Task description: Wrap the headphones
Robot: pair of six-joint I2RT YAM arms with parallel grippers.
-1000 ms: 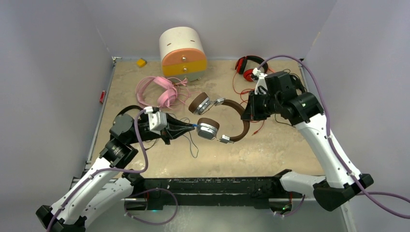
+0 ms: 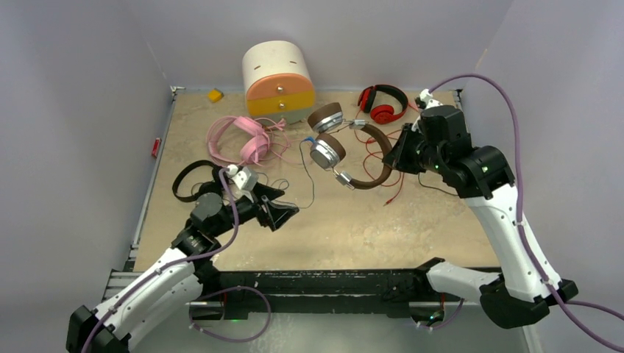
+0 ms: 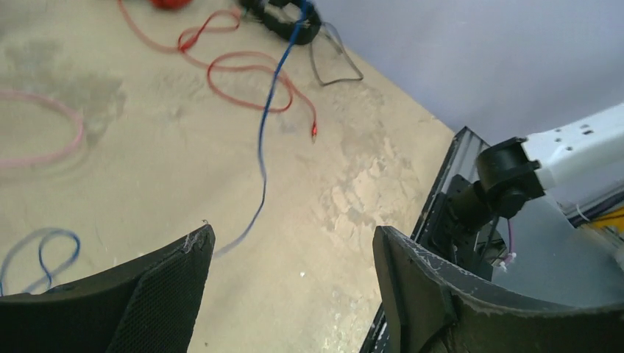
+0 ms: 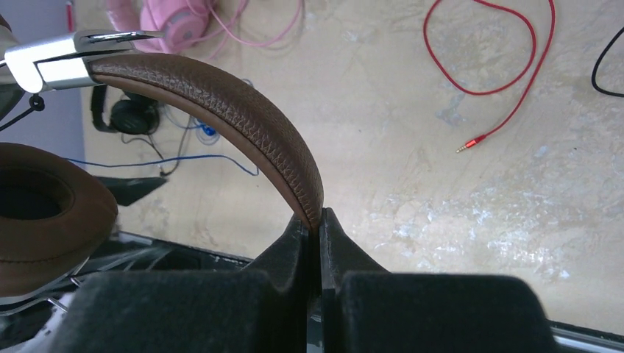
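Observation:
Brown-and-silver headphones (image 2: 371, 137) hang in the air, my right gripper (image 2: 394, 160) shut on their leather headband (image 4: 243, 118); the cups (image 2: 329, 151) point toward the middle. A blue cable (image 3: 261, 147) runs down from them across the view of my left wrist camera. My left gripper (image 2: 287, 203) stands open below and left of the cups, apart from them, with nothing visible between its fingers.
Pink headphones (image 2: 254, 147), black headphones (image 2: 180, 182) and red headphones (image 2: 383, 112) lie on the table (image 2: 427, 235) with loose cables. A drawer box (image 2: 278, 81) stands at the back. The front middle is clear.
My right gripper has raised the headphones and moved them rightward. My left gripper has let go of the blue cable, opened and moved down, away from the cups.

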